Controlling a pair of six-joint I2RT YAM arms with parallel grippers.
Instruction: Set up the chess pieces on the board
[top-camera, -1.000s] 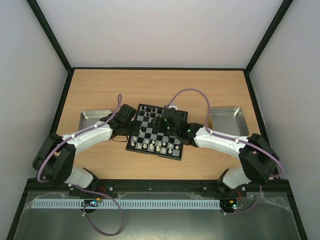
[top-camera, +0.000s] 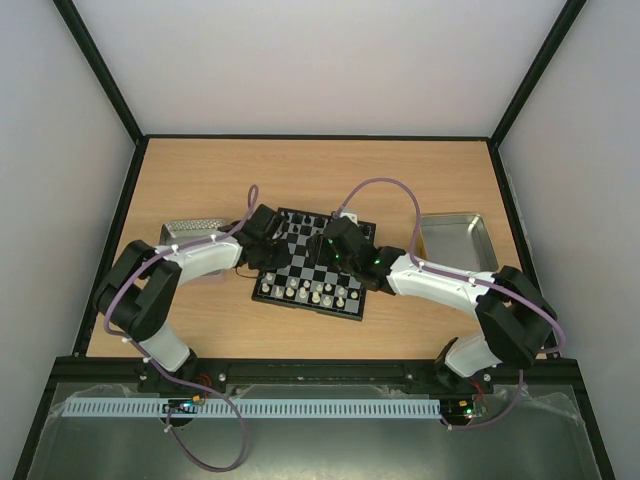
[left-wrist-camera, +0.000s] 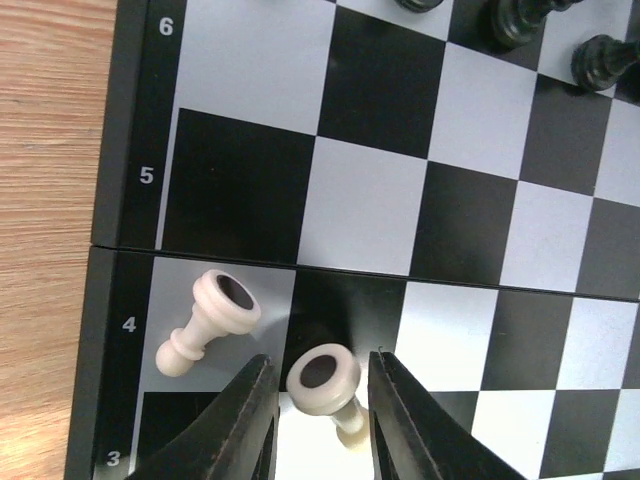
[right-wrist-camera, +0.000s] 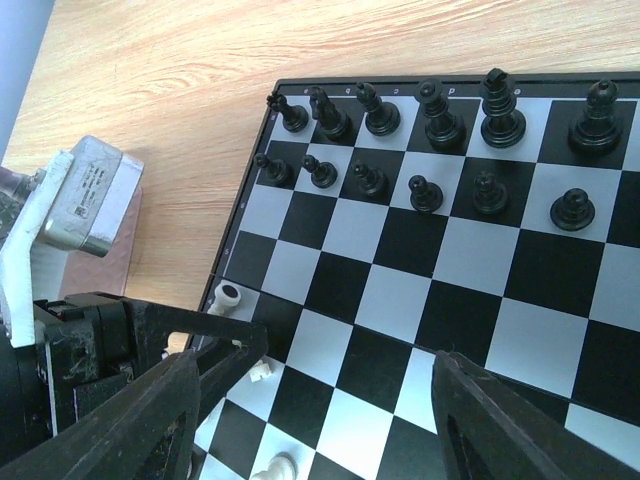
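The chessboard (top-camera: 300, 300) holds black pieces along the far rows (right-wrist-camera: 443, 130) and white pieces along the near side (top-camera: 315, 295). In the left wrist view a white piece (left-wrist-camera: 215, 320) leans on a light square at the edge. Another white piece (left-wrist-camera: 325, 380) is just between the fingers of my left gripper, which is part open; whether it touches is unclear. My right gripper is open over the board's middle, nothing visible between its fingers.
A steel tray (top-camera: 455, 240) sits at the right and another tray (top-camera: 190, 228) at the left, partly under the left arm. Bare wooden table (top-camera: 320, 170) lies behind the board.
The left arm has moved a little toward the back and right, over the board. The right arm looks unchanged.
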